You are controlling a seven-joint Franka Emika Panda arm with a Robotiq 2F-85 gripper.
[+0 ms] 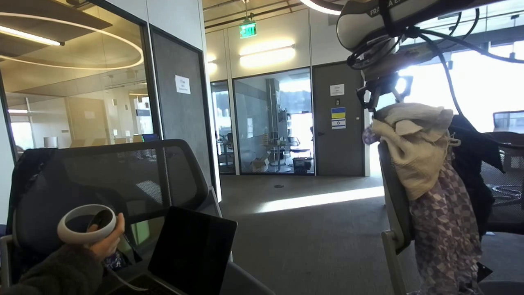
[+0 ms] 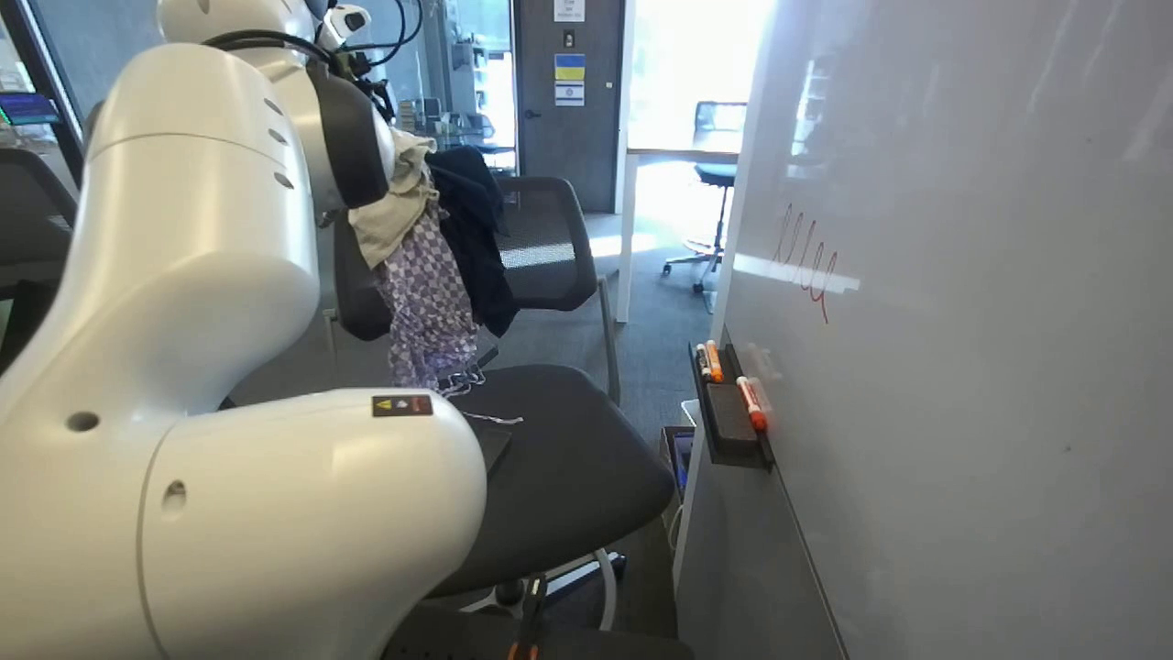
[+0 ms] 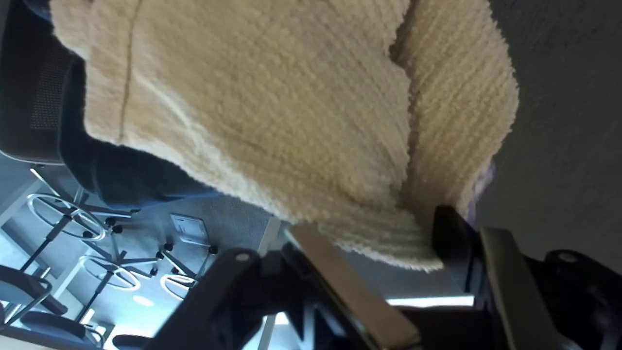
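Note:
My gripper (image 1: 386, 98) hangs just over the top of the chair back (image 1: 393, 182), its fingers apart. Below it, a cream cloth (image 1: 415, 157) lies bunched over that chair back, on top of a purple-grey patterned cloth (image 1: 442, 226). In the wrist view the cream cloth (image 3: 280, 116) fills the upper middle. Its lower edge reaches the space by the fingertips of my gripper, and neither finger is seen pinching it. Whether the fabric still touches a finger is hard to tell.
A dark garment (image 2: 473, 220) hangs behind the cloths. A whiteboard (image 2: 946, 330) with a marker tray (image 2: 731, 418) stands at the right in exterior view 2. A person's hand (image 1: 110, 241) holds a white ringed controller (image 1: 73, 233) beside a laptop (image 1: 194, 250). Open floor lies between the chairs.

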